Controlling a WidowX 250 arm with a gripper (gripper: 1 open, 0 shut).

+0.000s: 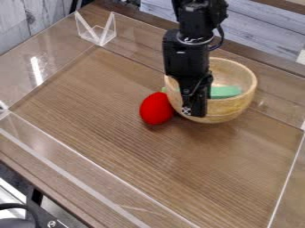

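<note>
My black gripper (188, 105) reaches down from the top centre to the left side of a pale wooden bowl (236, 102), shut on its rim. A green object (224, 92) lies inside the bowl. A red, rounded object (155, 109) sits just left of the bowl, close to it or touching it; the fingertips are partly hard to make out against the dark arm.
The wooden table (95, 151) is clear on the left and in front. A clear, V-shaped plastic holder (98, 28) stands at the back left. A dark cable or part (18, 214) shows at the bottom left corner.
</note>
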